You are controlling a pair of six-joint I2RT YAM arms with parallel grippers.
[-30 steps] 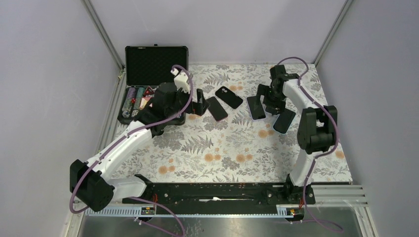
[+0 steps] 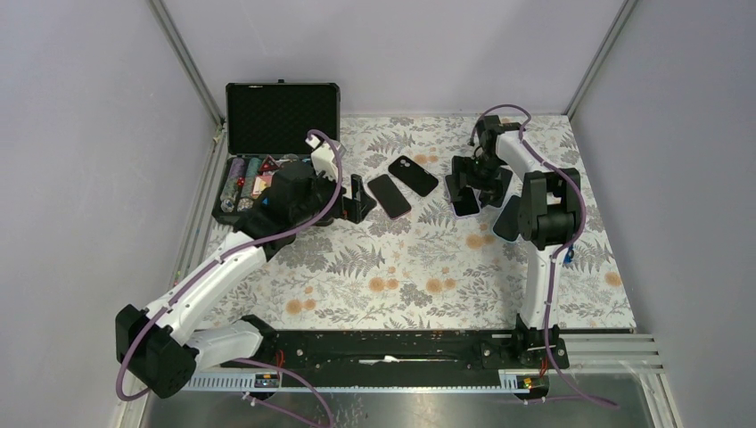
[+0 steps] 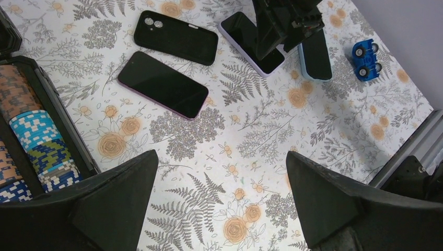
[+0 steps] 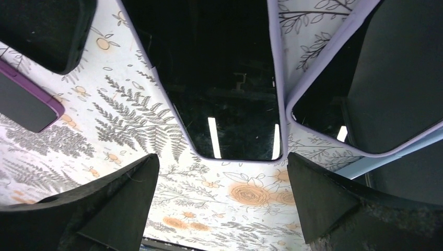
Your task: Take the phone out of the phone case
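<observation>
A phone in a lilac case point(image 4: 230, 94) lies screen up between and ahead of the fingers of my right gripper. That gripper is open and holds nothing; whether it touches the case cannot be told. A second lilac-edged case point(image 4: 325, 104) with a black inside or screen sits just right, partly covered by a finger or shadow. At the far right is a light-blue-cased phone point(image 2: 510, 219). A black case point(image 3: 175, 36) and a purple-edged phone point(image 3: 162, 84) rest side by side, apart. My left gripper stands open and empty, left of that phone.
An open case of poker chips point(image 3: 39, 130) stands at the left beneath the left arm. A blue toy car point(image 3: 366, 60) sits near the right edge. The front middle of the patterned table point(image 2: 401, 276) is clear.
My right gripper has moved left from beside the lilac-cased phone to over it. The left arm has shifted slightly left. The phones and cases have not moved.
</observation>
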